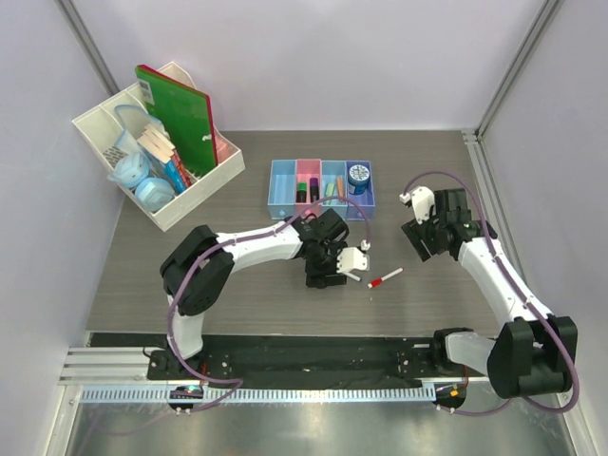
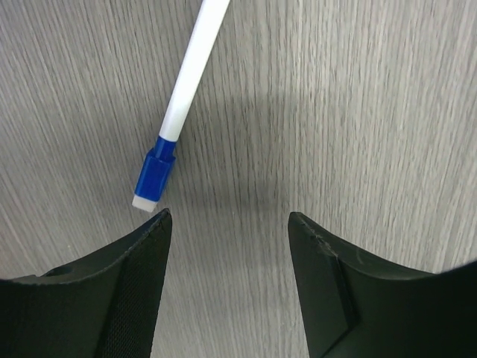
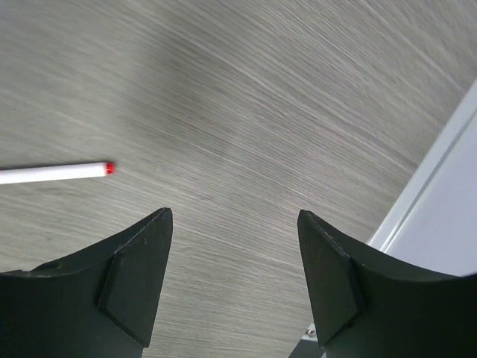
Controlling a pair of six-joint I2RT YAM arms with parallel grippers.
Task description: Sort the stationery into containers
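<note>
A white marker with blue cap (image 2: 153,176) lies on the desk just ahead of my left gripper, which is open above it, slightly to the right of the cap; in the top view the arm partly hides this marker. A white marker with red end (image 1: 377,281) lies to its right, also seen at the left of the right wrist view. My right gripper is open over bare desk, right of that marker. The divided organizer (image 1: 282,190) holds several pens and a round blue-and-white item in its compartments.
A large white box (image 1: 176,214) with books, a green board and pale blue items sits at the back left. Bare desk (image 1: 142,275) is free at the left and front. A wall (image 3: 440,216) and metal rail edge the right side.
</note>
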